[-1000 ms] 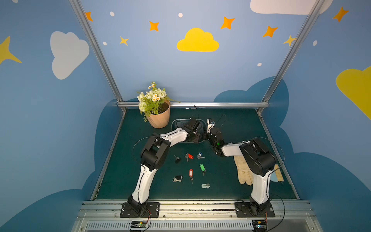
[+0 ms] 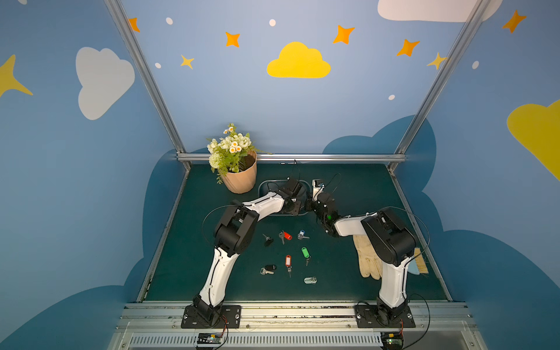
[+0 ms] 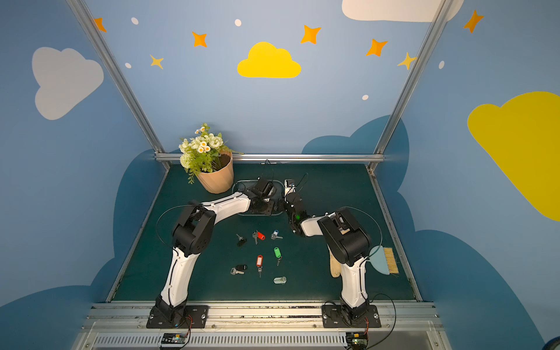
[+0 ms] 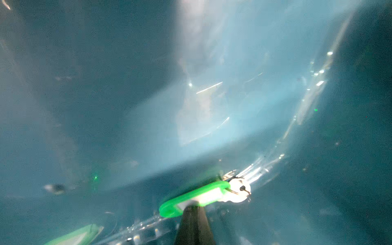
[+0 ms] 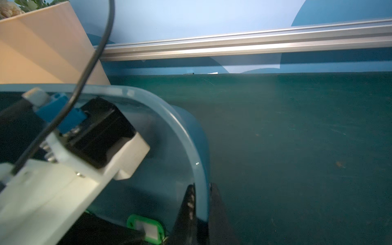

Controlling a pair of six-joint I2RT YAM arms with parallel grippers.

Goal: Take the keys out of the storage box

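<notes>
The blue storage box (image 5: 163, 102) stands at the back. My right gripper is shut on its right rim. My left gripper is down inside the box, mostly hidden from the top views. In the left wrist view its dark fingertip is at a green key tag (image 4: 210, 192) with a silvery key; whether anything is between the fingers is unclear, and it looks shut. Another green tag (image 4: 71, 236) lies nearby. Several tagged keys, among them a red one (image 2: 288, 261) and a green one (image 2: 305, 253), lie on the mat in front of the box.
A flower pot (image 2: 240, 178) stands left of the box. A glove (image 2: 367, 256) and a dustpan with brush (image 3: 385, 259) lie at the right under the right arm. The back right of the mat is clear.
My left arm has shifted very slightly at the elbow. The box and right arm look unchanged.
</notes>
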